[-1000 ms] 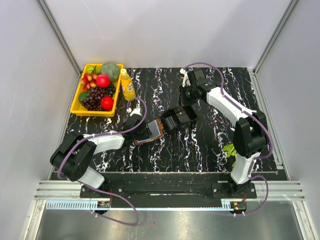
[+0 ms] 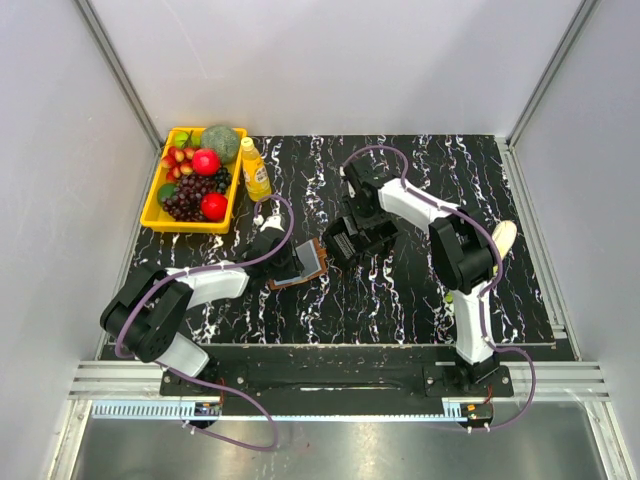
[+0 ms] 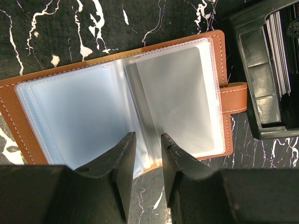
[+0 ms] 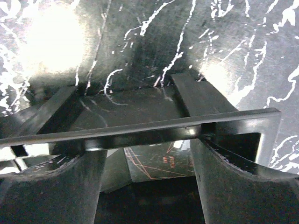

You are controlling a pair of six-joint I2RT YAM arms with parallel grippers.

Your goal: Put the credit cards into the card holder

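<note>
The brown card holder (image 3: 226,99) lies opened flat on the table, its clear sleeves (image 3: 180,88) facing up. Over its near edge hovers my left gripper, part open, with nothing between its fingertips. To the right of the holder stands a black tray (image 2: 342,252). Thin cards (image 3: 279,51) stand on edge in it in the left wrist view. Above this tray is my right gripper (image 2: 365,228), open. In the right wrist view its fingers (image 4: 203,172) are spread behind the tray's rim, and a dark card with orange lines (image 4: 161,162) shows between them, not gripped.
A yellow basket of fruit (image 2: 150,215) and a yellow bottle (image 2: 256,172) stand at the back left. A pale yellow object (image 2: 503,237) lies at the far right. The front middle of the table is clear.
My right arm has swung left and toward the front, bringing its gripper over the tray. The left arm, the holder and the tray look unmoved.
</note>
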